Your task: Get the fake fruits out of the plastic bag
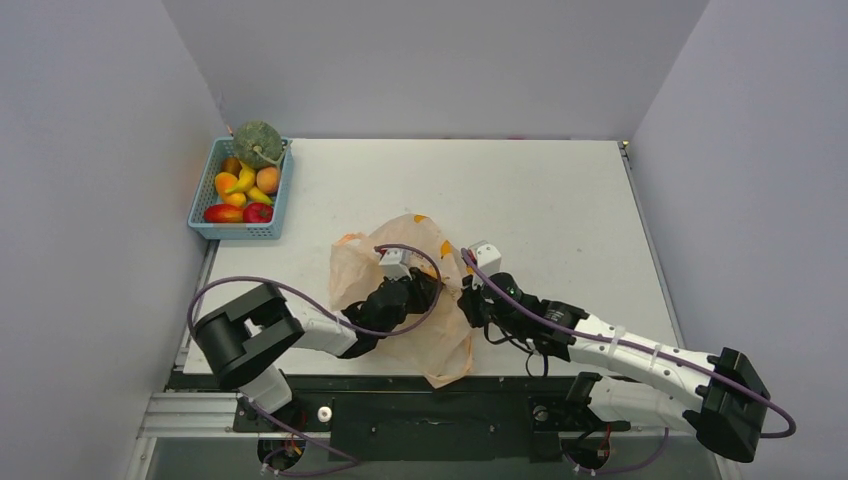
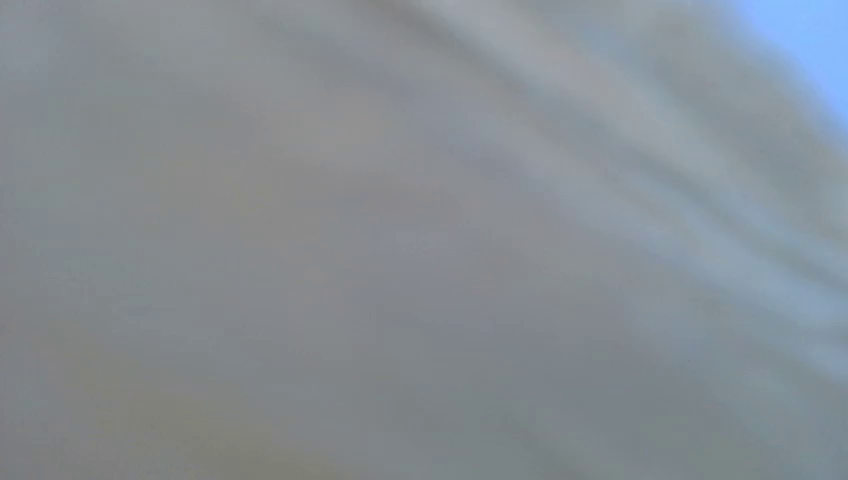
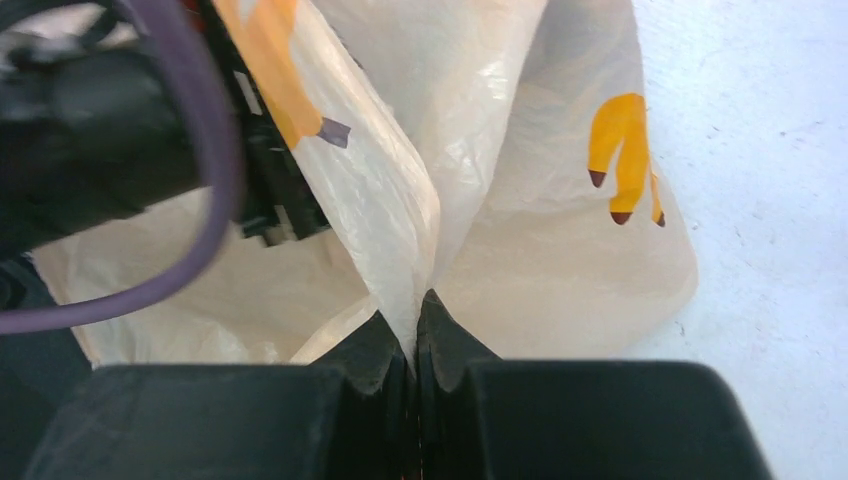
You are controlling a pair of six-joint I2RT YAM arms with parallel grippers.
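Observation:
The beige plastic bag [image 1: 430, 360] lies crumpled on the front middle of the table. My left gripper [image 1: 425, 285] is down in the bag; its fingertips and whatever it holds are hidden, and the left wrist view shows only blurred plastic. My right gripper [image 1: 468, 298] is at the bag's right side, shut on a gathered fold of thin plastic [image 3: 390, 200] in the right wrist view. Beyond that fold, the left gripper's black body [image 3: 120, 130] shows at upper left. No fruit inside the bag can be made out.
A blue basket [image 1: 210, 230] at the table's back left holds several fake fruits and a green pumpkin [image 1: 257, 142]. The back middle and right of the white table [image 1: 520, 190] are clear. Grey walls enclose the sides and back.

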